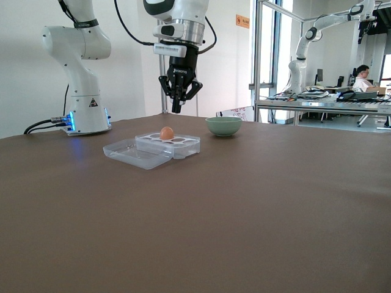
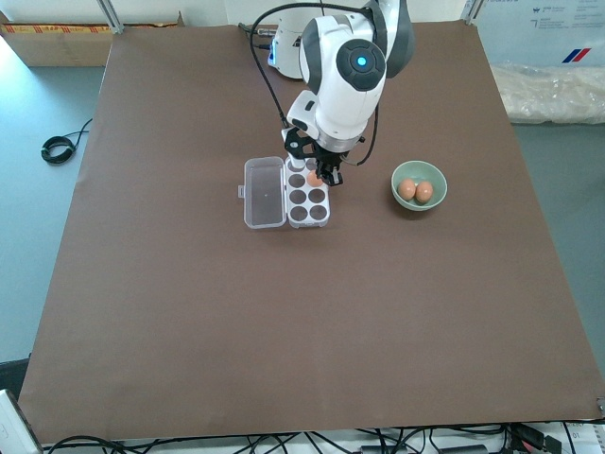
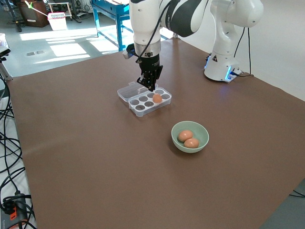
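My gripper hangs above a clear plastic egg box with its lid open. One egg sits in a compartment of the box, partly hidden under the gripper in the left view. A pale green bowl stands beside it, holding two eggs. Whether the fingers are open or shut is hard to tell; no egg shows between them.
The brown table is mostly bare around the box and bowl. The arm's base stands at the back. Cables lie off the table along one edge.
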